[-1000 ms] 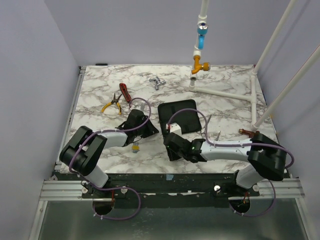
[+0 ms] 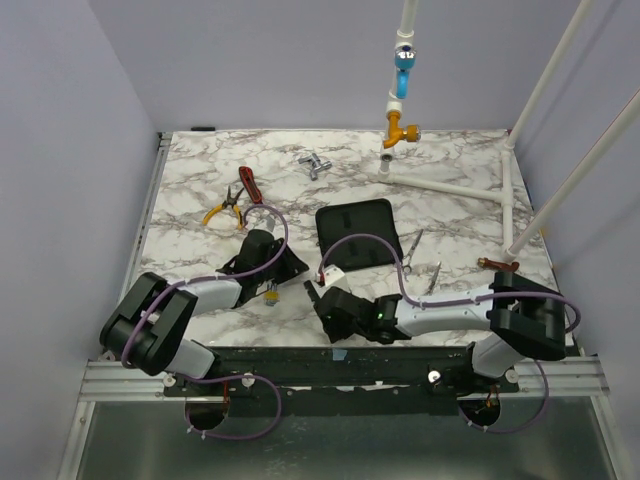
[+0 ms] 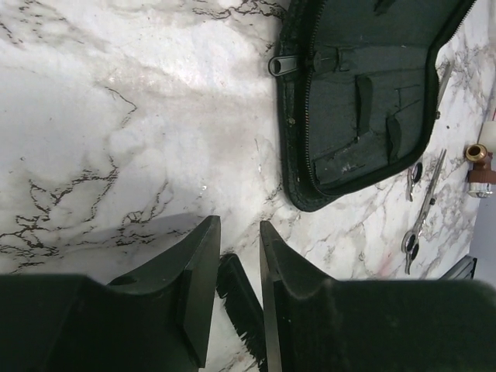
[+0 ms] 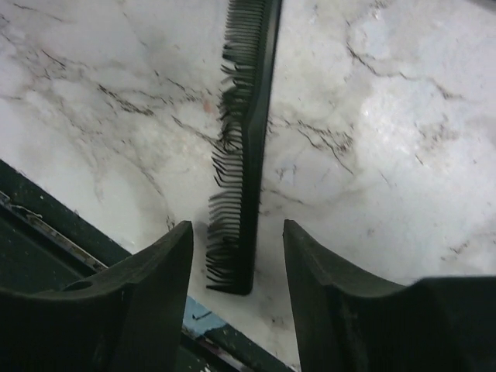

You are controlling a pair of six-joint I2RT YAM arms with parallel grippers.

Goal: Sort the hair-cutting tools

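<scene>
A black comb (image 4: pixel 248 139) lies flat on the marble table, its teeth facing left in the right wrist view. My right gripper is open above the comb's near end, with one finger on each side and the comb apparently untouched. Part of the comb (image 3: pixel 240 298) also appears below my left gripper, whose fingers stand partly apart with nothing between their tips. The open black zip case (image 3: pixel 333 136) lies beyond the left gripper. To the right of the case (image 2: pixel 375 235) are two pairs of scissors (image 2: pixel 412 250), one nearer the right arm.
Pliers (image 2: pixel 225 206) and a red-handled tool (image 2: pixel 250 185) lie at the back left. A yellow-ended item (image 2: pixel 271 296) sits beside the left arm. White pipes with a tap (image 2: pixel 400 132) rise at the back right.
My right gripper has come toward the table's front edge and a little left. The left gripper has moved slightly to the left, away from the case.
</scene>
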